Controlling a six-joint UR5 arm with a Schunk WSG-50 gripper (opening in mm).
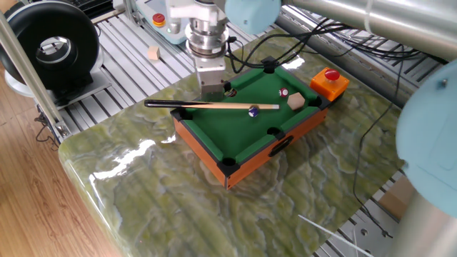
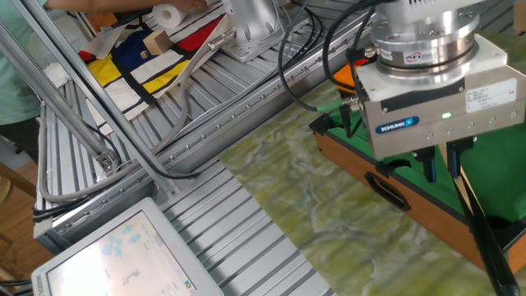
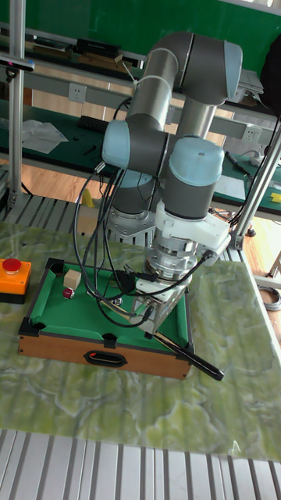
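A mini pool table with green felt stands on the marbled tabletop. A cue with a black butt lies across it, the butt jutting past one corner and the tip on the felt side. My gripper points down over the cue, open, its two dark fingers apart with the cue's wooden shaft showing in the gap. Whether the shaft lies between them or lower behind them I cannot tell. A blue-and-white ball rests beside the shaft. Farther off are a red-and-white ball and a wooden block.
An orange box with a red button stands next to the pool table's far end. Black cables hang from the arm near the table. A touch-screen panel sits at the near side in exterior view 2. The marbled surface in front is clear.
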